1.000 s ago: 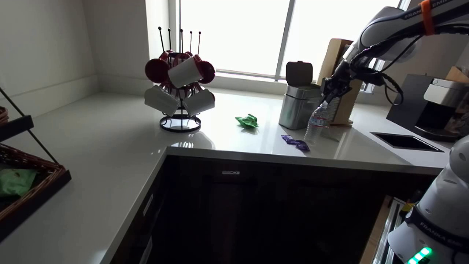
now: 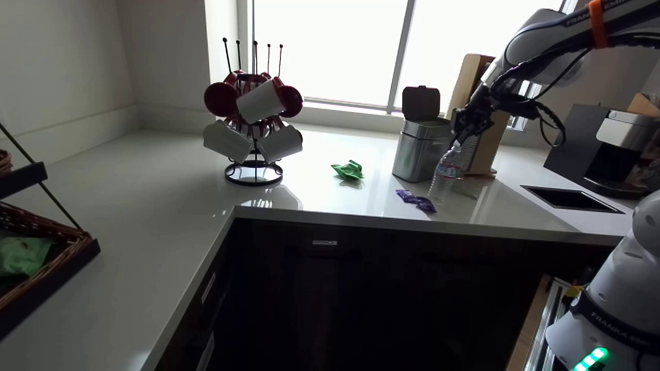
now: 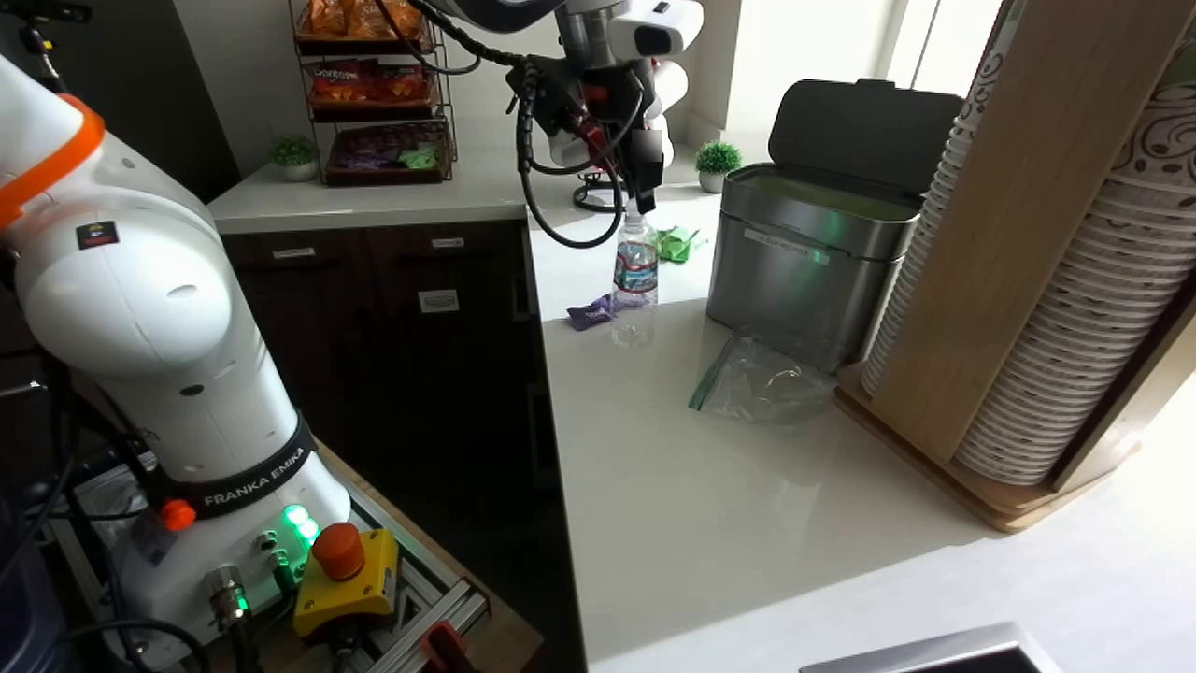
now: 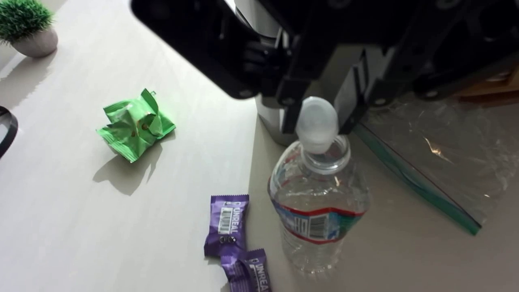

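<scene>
My gripper is shut on the whitish cap point(image 4: 317, 121) of a clear plastic bottle point(image 4: 318, 194), pointing down from above. In the wrist view the cap looks off-centre over the open-looking neck point(image 4: 327, 160); whether they still touch, I cannot tell. A red-and-blue label wraps the bottle, which looks empty and stands upright on the counter point(image 3: 628, 449). Exterior view 2 shows it between two purple wrappers point(image 3: 590, 313) and a metal bin point(image 3: 779, 264) with its lid raised. A crumpled green wrapper point(image 4: 136, 125) lies apart, left of the bottle in the wrist view.
A clear zip bag point(image 3: 774, 381) lies flat before the bin. Beside it stands a wooden rack point(image 3: 1009, 258) of paper cups. A mug tree point(image 2: 254, 123) occupies the counter corner, and a small potted plant point(image 3: 718, 164) sits farther back. Left of the mug tree, the counter has free room.
The arm has shifted very slightly, with the gripper still at the bottle's top. Bottle, wrappers and bin look unmoved.
</scene>
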